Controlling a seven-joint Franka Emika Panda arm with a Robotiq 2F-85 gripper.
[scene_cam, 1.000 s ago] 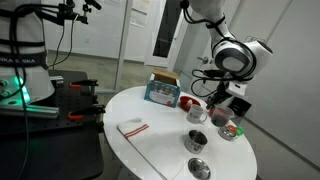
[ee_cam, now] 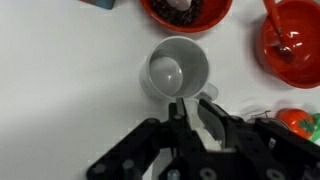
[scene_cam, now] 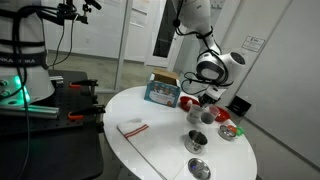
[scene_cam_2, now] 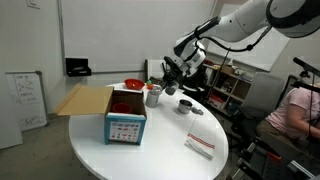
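A light grey mug stands upright on the white table, its open mouth and handle showing in the wrist view. My gripper is shut on a greyish cup just beside this mug. From the other side, the held cup appears to the right of the mug. In the wrist view the dark fingers cover much of the held cup, so its contents and the exact grip are hidden. I cannot tell whether the two vessels touch.
Red bowls lie behind the mug, one with dark contents. A metal pot and a round metal piece sit nearer the front. A box stands on the table, and a folded cloth lies in the open left part.
My gripper has moved left with the held cup, closing much of the gap to the grey mug. The mug, pot and box have stayed where they were.
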